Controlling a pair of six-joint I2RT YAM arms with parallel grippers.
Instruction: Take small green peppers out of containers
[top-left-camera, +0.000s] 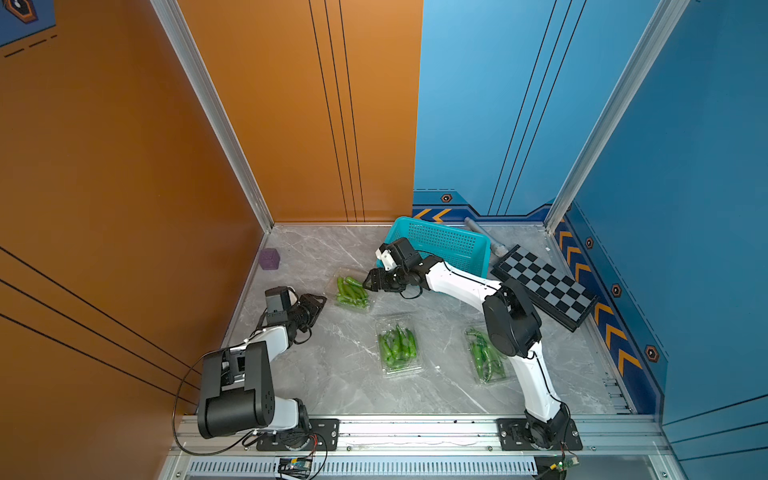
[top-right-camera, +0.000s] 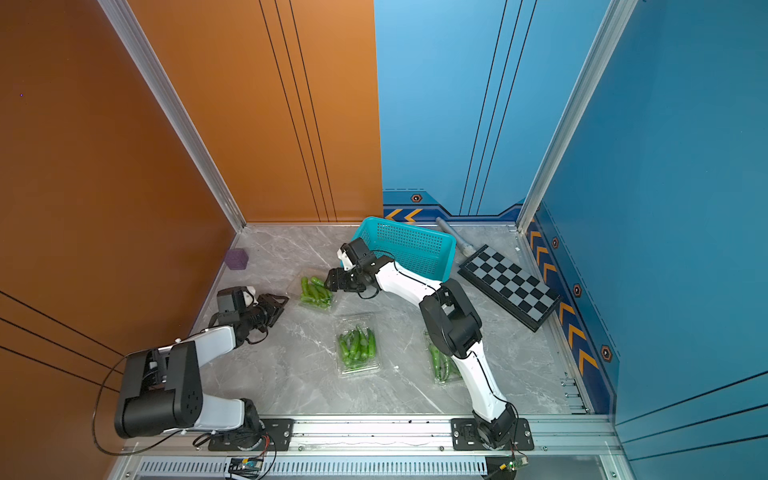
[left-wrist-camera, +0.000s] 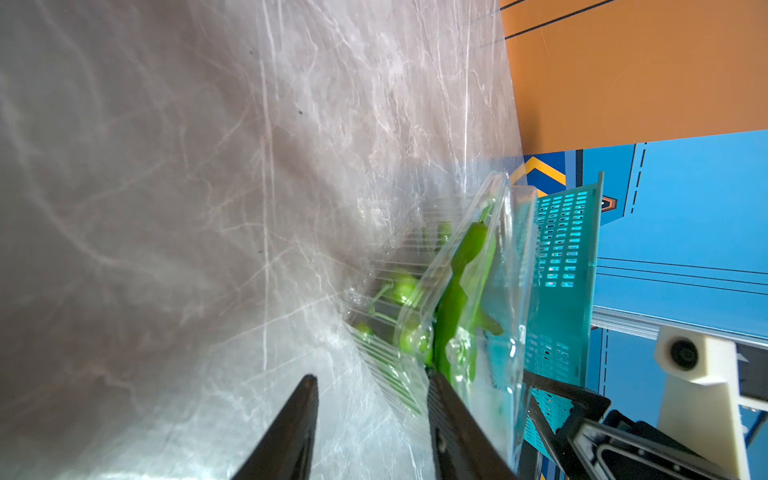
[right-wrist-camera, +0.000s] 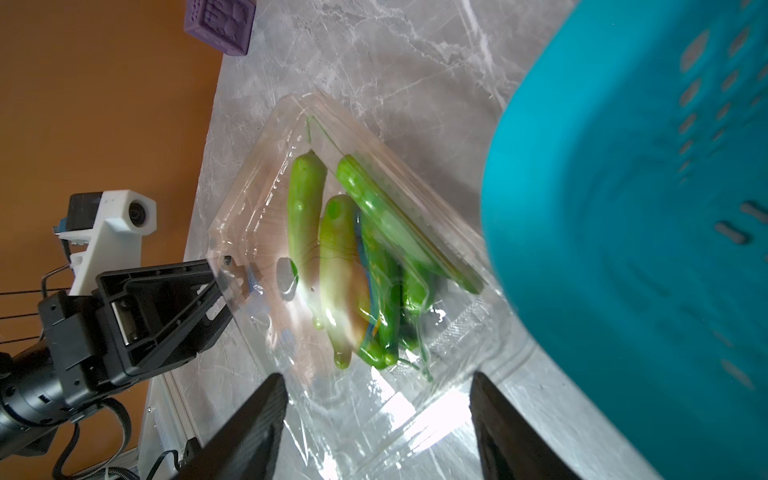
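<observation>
A clear container of green peppers lies on the table between my grippers, in front of the teal basket. My right gripper hangs at its near right side, open, fingertips either side of the container's near end. My left gripper stands part open at the container's left, with nothing seen gripped; the container's edge is just beyond its fingers. Two more pepper containers stand nearer the front: one in the middle, one at the right, partly hidden by the right arm in the top right view.
A purple block sits at the back left. A checkered board and a grey cylinder lie at the back right, beside the basket. The front left of the table is clear.
</observation>
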